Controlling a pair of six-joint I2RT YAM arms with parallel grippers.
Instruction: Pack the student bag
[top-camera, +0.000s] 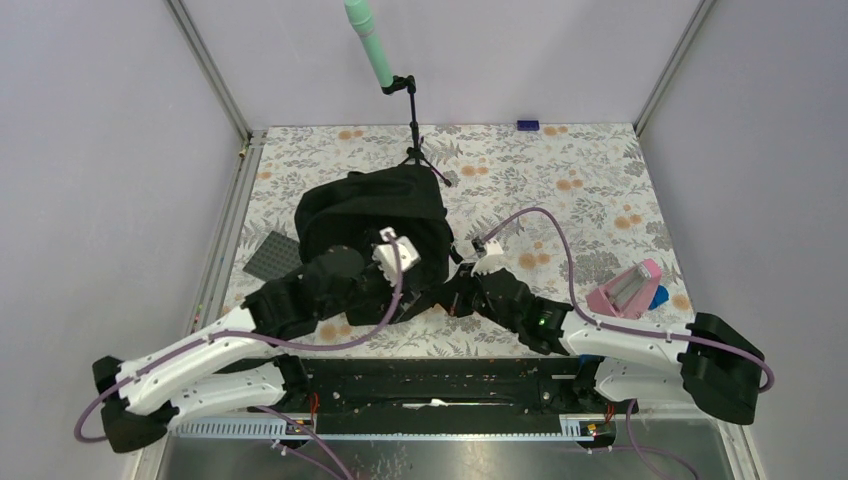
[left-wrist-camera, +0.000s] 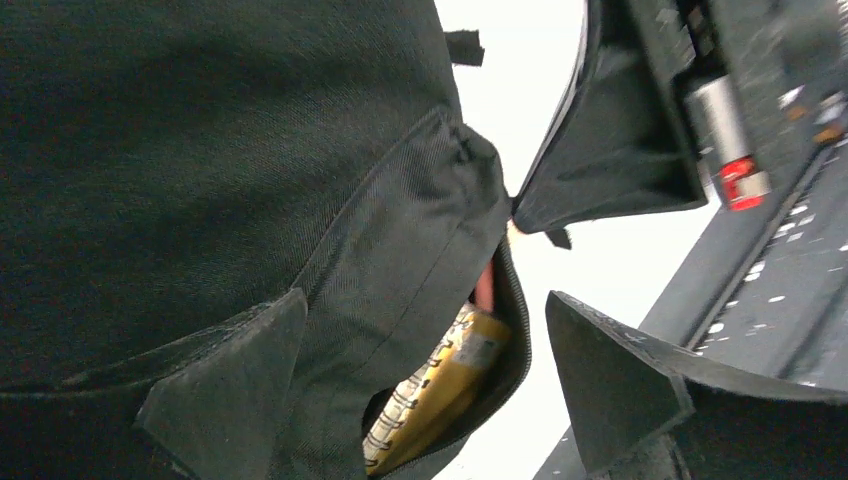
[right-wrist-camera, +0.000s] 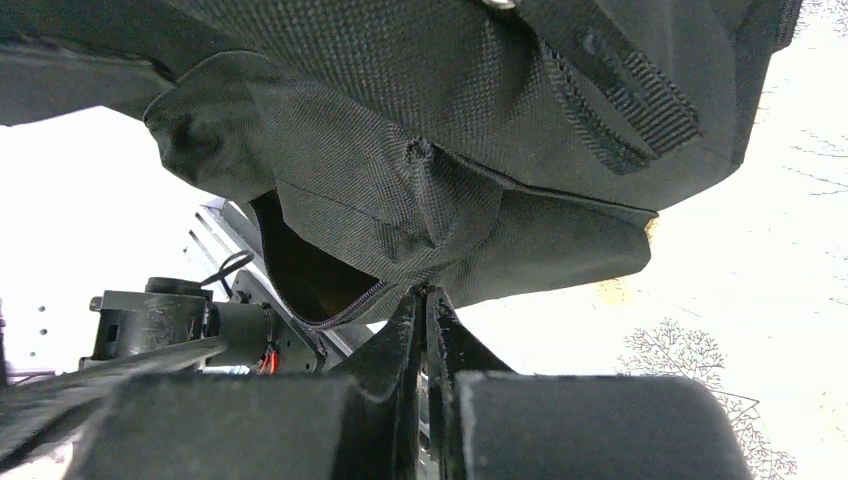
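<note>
The black bag (top-camera: 375, 200) stands left of centre on the patterned tabletop. Through a gap in its cloth, the left wrist view shows a yellow spiral-bound item (left-wrist-camera: 440, 385) and a sliver of something red (left-wrist-camera: 484, 290) inside. My left gripper is open over that gap, black cloth lying between and under its fingers; the top view blurs it. At the bag's right front corner my right gripper is shut, its tips pinching the edge of the bag's cloth, which stretches towards it.
A pink case (top-camera: 625, 292) with a blue item (top-camera: 658, 297) beside it is at the right edge. A dark flat pad (top-camera: 272, 257) lies left of the bag. Behind the bag stands a black tripod (top-camera: 414, 130). A small dark-blue block (top-camera: 528, 125) sits at the back; the right-hand table is mostly clear.
</note>
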